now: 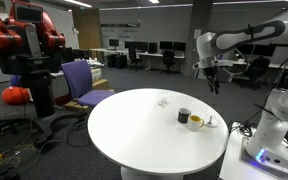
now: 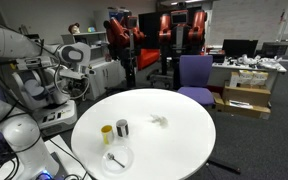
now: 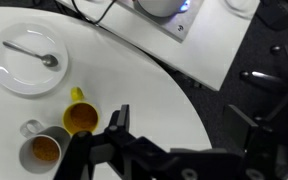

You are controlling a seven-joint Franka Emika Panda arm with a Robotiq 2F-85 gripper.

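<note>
My gripper hangs open in the air, with nothing between its fingers. In exterior view 1 the gripper (image 1: 206, 84) is above the table's right side; the wrist view shows the table's edge under it. A yellow mug (image 3: 81, 117) with something brown inside stands upright beside a grey mug (image 3: 29, 152) holding brown contents. Further left in the wrist view lies a white plate (image 3: 9, 70) with a metal spoon (image 3: 47, 60) on it. In exterior view 2 the yellow mug (image 2: 107, 134), grey mug (image 2: 122, 128) and plate (image 2: 124, 165) are grouped near the arm.
The round white table (image 2: 179, 150) is mostly bare. A small white crumpled-looking item (image 2: 159, 121) lies towards its far side. The arm's base (image 1: 269, 150) stands on a separate white stand beside the table. A purple chair (image 1: 80, 80) is behind the table.
</note>
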